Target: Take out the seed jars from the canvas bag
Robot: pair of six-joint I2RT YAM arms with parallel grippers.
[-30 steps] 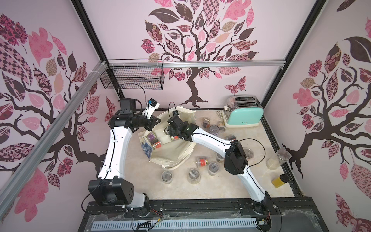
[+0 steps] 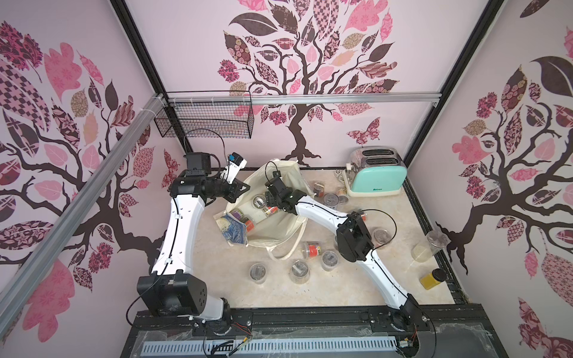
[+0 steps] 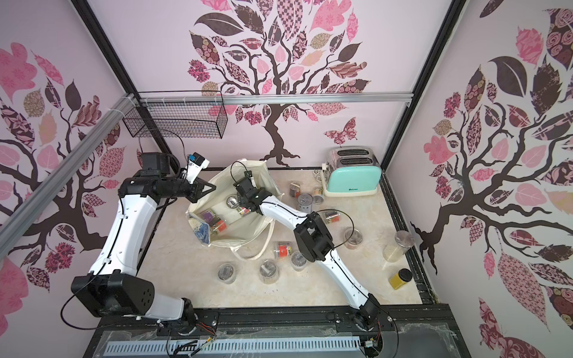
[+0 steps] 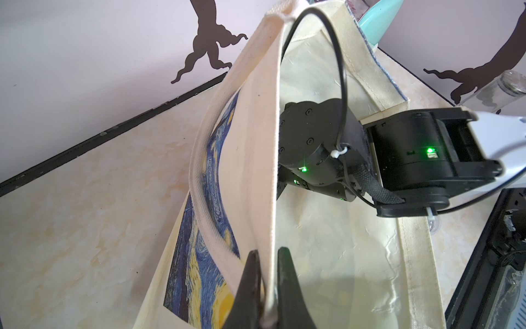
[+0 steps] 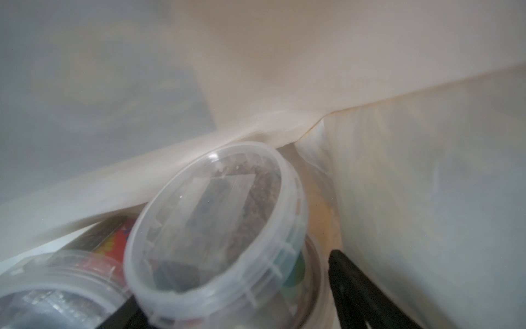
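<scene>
The cream canvas bag (image 2: 268, 235) lies open on the table, several seed jars inside. My left gripper is shut on the bag's rim and holds it up. My right gripper is down inside the bag; its visible finger stands beside a clear-lidded jar (image 5: 213, 219), with a second lidded jar (image 5: 57, 290) to the lower left. Whether it grips the jar is not clear.
Several jars stand on the table around the bag, such as one (image 2: 299, 271) at the front. A mint toaster (image 2: 376, 176) stands at back right, a yellow jar (image 2: 431, 280) at front right. The left part of the front has jars on it.
The right arm has shifted a little right and toward the back within the bag. The bag's near side and strap have shifted. The left arm has stayed nearly still.
</scene>
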